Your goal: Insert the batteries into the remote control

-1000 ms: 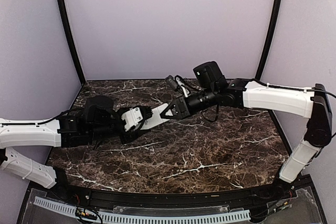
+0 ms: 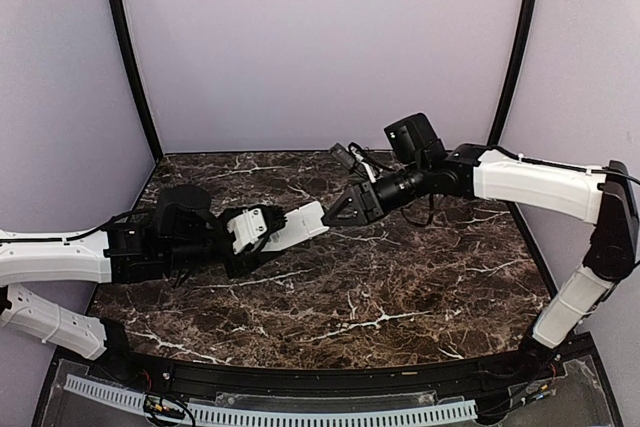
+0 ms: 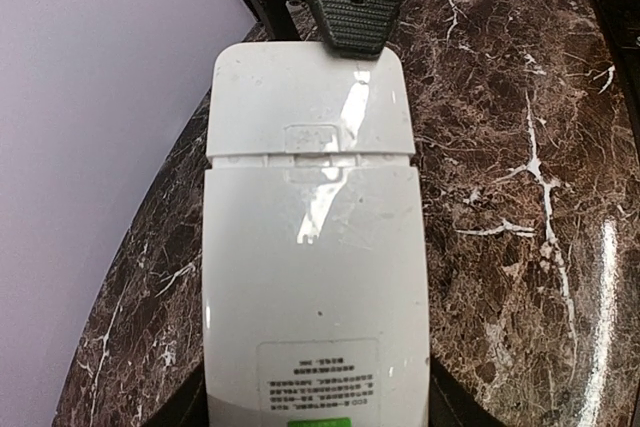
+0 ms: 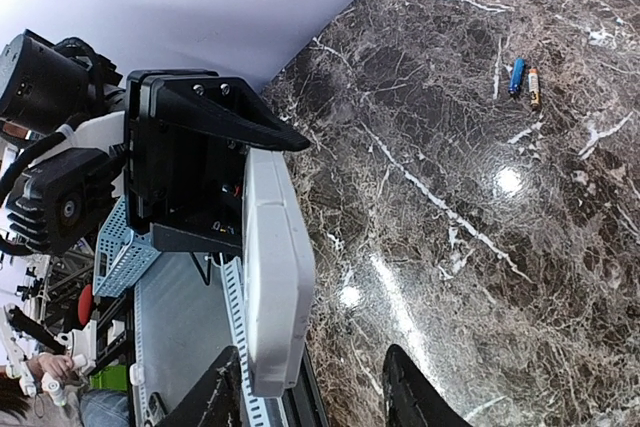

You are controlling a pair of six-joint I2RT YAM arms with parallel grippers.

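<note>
The white remote control [image 3: 315,287] is held in the air over the table, its back with a printed label facing the left wrist camera. My left gripper [image 2: 262,230] is shut on its body. The battery cover [image 3: 312,97] sits on the remote's far end, a seam showing between cover and body. My right gripper is open at that end; one of its fingers [image 3: 350,17] overlaps the cover's edge in the left wrist view, but contact is unclear. A blue battery [image 4: 516,77] and an orange-tipped battery [image 4: 534,87] lie side by side on the table, visible only in the right wrist view.
Around the arms, the dark marbled table [image 2: 370,297] looks clear. Pale walls [image 2: 330,47] stand behind and to the sides. A white perforated strip [image 2: 330,417] runs past the table's front edge.
My right gripper has drawn back to the right, showing more of the remote's end. The left gripper has shifted very slightly left, still holding the remote.
</note>
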